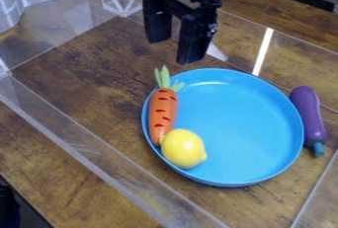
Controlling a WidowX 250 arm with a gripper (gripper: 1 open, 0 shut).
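Observation:
A black gripper (177,40) hangs from the top centre, open, its fingers above the wood behind the blue plate (244,123). An orange toy carrot (162,114) with green leaves lies along the plate's left side, and a yellow lemon (184,148) sits at the plate's front left, beside the carrot's tip. A purple eggplant (309,118) lies just outside the plate on the right.
Clear plastic walls border the wooden surface (79,94) at left, front and right. The wood left of the plate is bare. Something white stands at the far upper left.

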